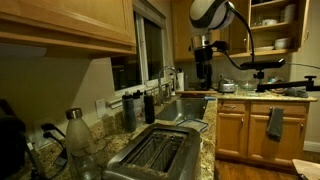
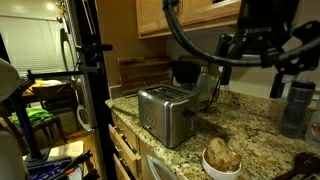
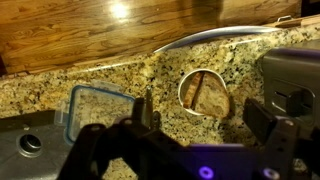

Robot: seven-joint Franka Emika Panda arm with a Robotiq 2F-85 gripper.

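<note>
My gripper is open in the wrist view, its two dark fingers (image 3: 148, 108) wide apart. Below and between them, on the speckled counter, stands a small white bowl (image 3: 183, 88) holding pieces of bread (image 3: 212, 98). Nothing is held. From the side, in exterior view 1, the gripper (image 1: 204, 78) hangs high above the counter. The same bowl (image 2: 208, 168) of bread (image 2: 222, 154) shows in exterior view 2, where the dark arm (image 2: 225, 42) crosses the top and the fingers cannot be made out.
A silver toaster (image 2: 168, 114) stands beside the bowl. A clear-walled container (image 3: 72, 115) lies near the sink (image 3: 30, 145) on the other side. Bottles (image 1: 138, 106) line the wall, and upper cabinets (image 1: 80, 20) overhang the counter.
</note>
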